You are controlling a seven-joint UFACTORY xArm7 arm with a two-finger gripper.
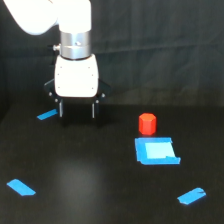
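Observation:
At the left in the camera view, my gripper [77, 111] points down over the dark table, its two fingers well apart and nothing showing between them. It is open. A small red block [148, 124] stands to the right of the gripper and apart from it. Just in front of the block, a white square framed in blue tape [146, 158] lies flat on the table. Whether the fingertips touch the table I cannot tell.
Single strips of blue tape mark the table: a back-left strip [47, 114] near the gripper, a front-left strip [20, 187] and a front-right strip [191, 196]. A dark curtain [160, 50] hangs behind. The table's middle is clear.

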